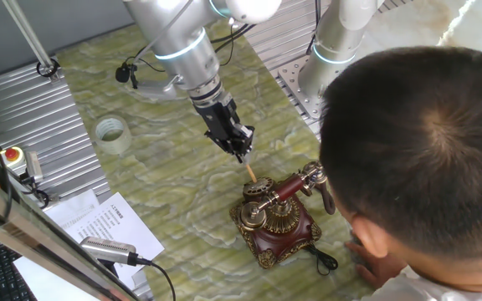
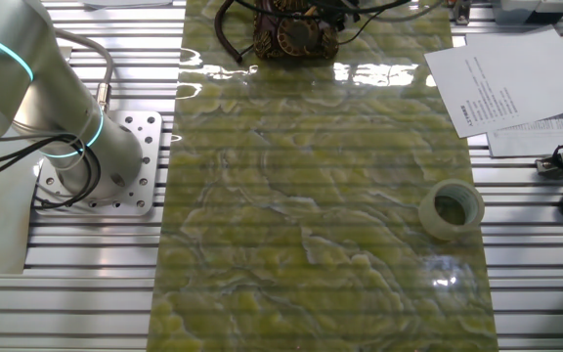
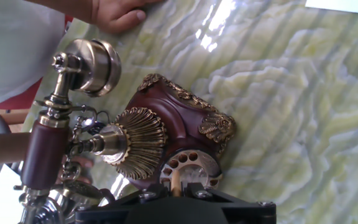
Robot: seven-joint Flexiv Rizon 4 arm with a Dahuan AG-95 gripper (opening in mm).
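An ornate antique-style telephone (image 1: pixel 279 221) in dark red and brass stands on the green marbled sheet, its handset (image 1: pixel 287 188) lying across the cradle. In the wrist view the phone's rotary dial (image 3: pixel 194 163) shows just beyond the fingertips. My gripper (image 1: pixel 246 156) is shut on a thin wooden stick (image 3: pixel 176 183), which points down at the dial. The stick's tip overlaps the dial in view; whether it touches or sits in a finger hole I cannot tell. Only the phone's dial side (image 2: pixel 299 35) appears at the top of exterior view 2.
A person (image 1: pixel 425 159) leans over the right side, a hand (image 3: pixel 120 14) resting on the table near the phone. A tape roll (image 1: pixel 113 135) and printed papers (image 1: pixel 111 224) lie to the left. The sheet between tape and phone is clear.
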